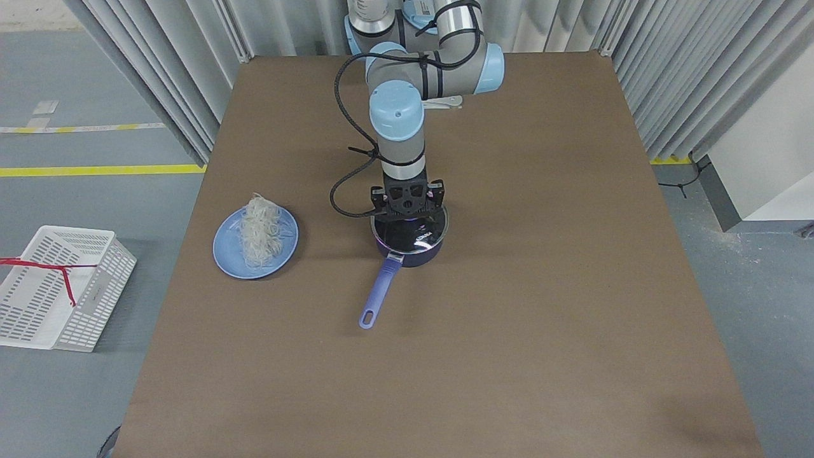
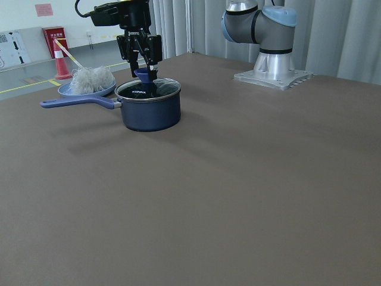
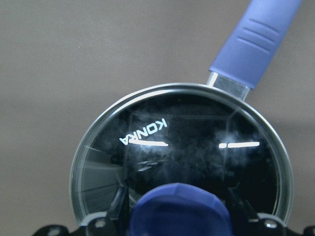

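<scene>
A blue pot [image 2: 152, 116] with a long blue handle [image 1: 379, 294] sits on the brown table, covered by a glass lid [image 3: 177, 132] with a blue knob [image 3: 179, 214]. My gripper [image 2: 143, 65] is down over the lid, its fingers on either side of the knob, seen at the bottom of the wrist view; whether they grip it is unclear. Left of the pot, in the front view, a blue plate [image 1: 229, 248] holds pale noodles [image 1: 261, 229].
Most of the table [image 1: 534, 320] is bare, especially right of and in front of the pot. A white basket [image 1: 99, 305] is on the floor beyond the table's left edge. The arm's mount [image 2: 274, 74] stands at the back.
</scene>
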